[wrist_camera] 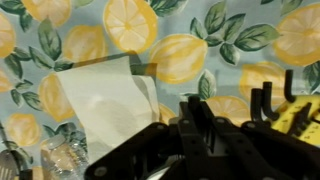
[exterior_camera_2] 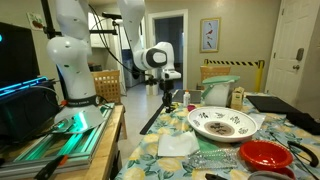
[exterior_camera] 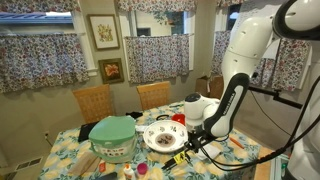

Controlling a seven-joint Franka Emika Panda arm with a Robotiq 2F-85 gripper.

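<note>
In the wrist view my gripper reaches in from the bottom edge, its dark fingers drawn together. A narrow dark object [wrist_camera: 197,105] shows at the fingertips; its full shape is lost against the black fingers. Right of it is a yellow and black item [wrist_camera: 297,118], partly cut off by the frame's edge. Exterior view 1 has the gripper [exterior_camera: 193,147] low over the table's right side, with the yellow item [exterior_camera: 181,157] close below. From exterior view 2 the gripper [exterior_camera_2: 168,104] is at the table's far left part, small and hard to read.
A white paper sheet [wrist_camera: 112,103] lies left of my fingers. A wide white bowl [exterior_camera_2: 222,123], a red pan [exterior_camera_2: 266,154] and a green-lidded basket [exterior_camera: 113,138] occupy other parts of the lemon-print tablecloth. Small bottles [exterior_camera_2: 186,98] stand near the arm.
</note>
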